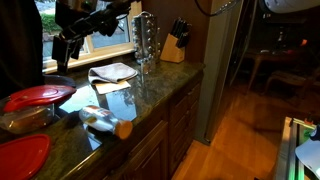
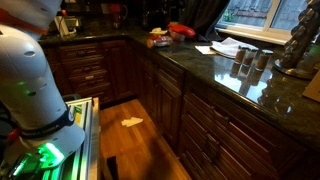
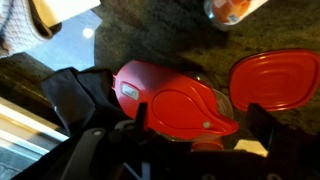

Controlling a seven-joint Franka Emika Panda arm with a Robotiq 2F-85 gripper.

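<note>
A clear jar with an orange end [image 1: 105, 121] lies on its side on the dark counter, and part of it shows at the top edge of the wrist view [image 3: 232, 8]. My gripper [image 1: 68, 52] hangs above the counter to the left of it, open and apart from the jar. From the wrist, the open gripper is over a container with a red lid [image 3: 165, 92], with nothing held. A second red lid [image 3: 275, 80] lies flat beside that container; this lid [image 1: 22, 156] is at the near left in exterior view 1.
A folded white cloth [image 1: 112, 73] lies by the window. Behind it stand a metal rack [image 1: 146, 36] and a knife block [image 1: 175, 42]. The counter to the right of the jar is bare along its front edge.
</note>
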